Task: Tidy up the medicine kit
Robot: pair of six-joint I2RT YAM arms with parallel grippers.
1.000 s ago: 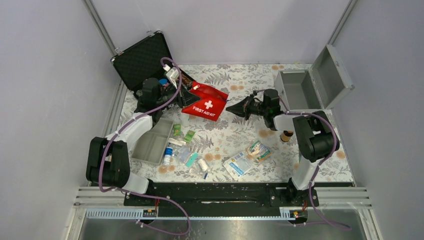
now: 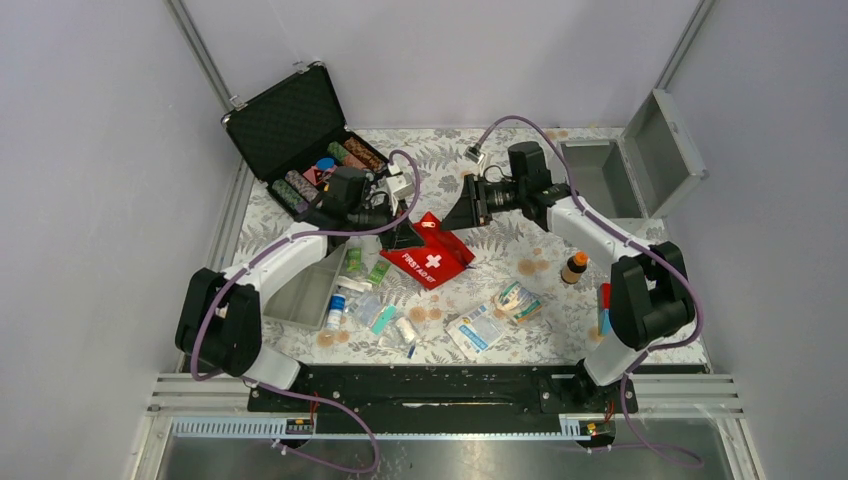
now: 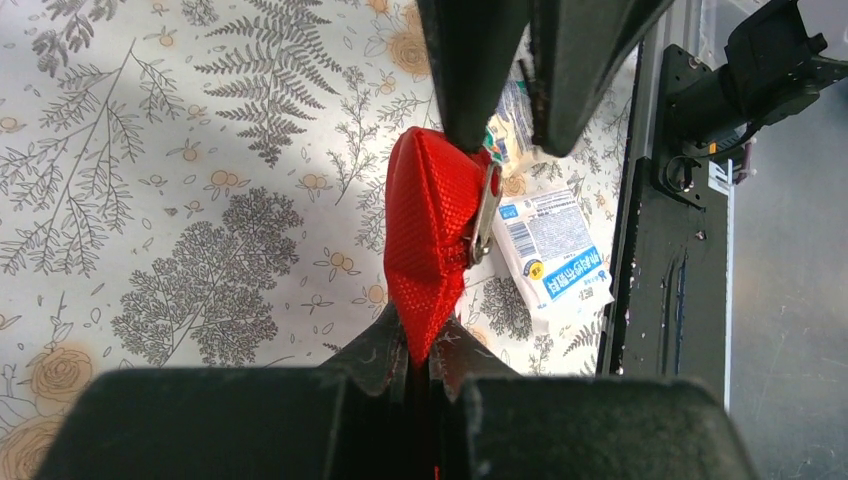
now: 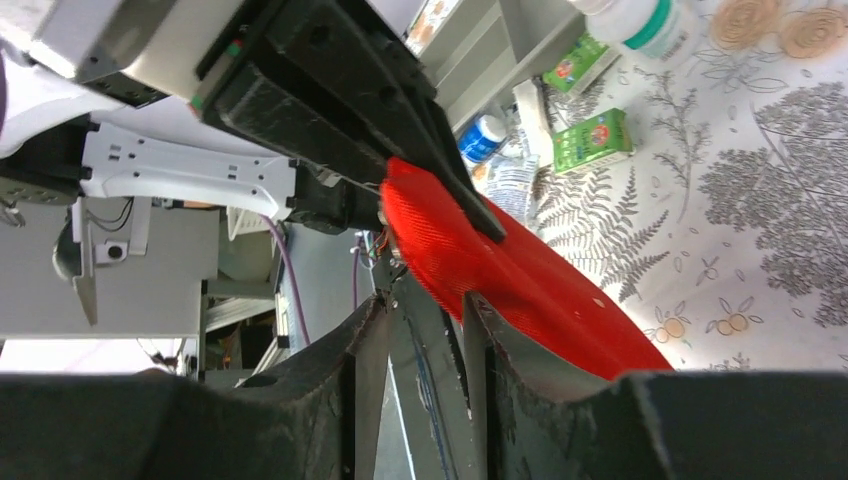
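Note:
The red first aid pouch (image 2: pixel 425 260) hangs between the two arms in the middle. My left gripper (image 2: pixel 400 232) is shut on the pouch, its red fabric rising from between the fingers in the left wrist view, near a zipper pull (image 3: pixel 485 215). My right gripper (image 2: pixel 455 215) is at the pouch's upper edge, fingers apart in the left wrist view, just beside the red fabric; whether it touches is unclear.
Small medicine boxes (image 4: pixel 590 140), bottles (image 2: pixel 335 312) and packets (image 2: pixel 475 330) lie in front. A grey tray (image 2: pixel 295 295) and open case (image 2: pixel 280 120) are left; an open grey box (image 2: pixel 600 180) and brown bottle (image 2: pixel 574 268) are right.
My left gripper has moved forward and right with the pouch, toward the near edge. My right gripper has risen and moved left to the pouch.

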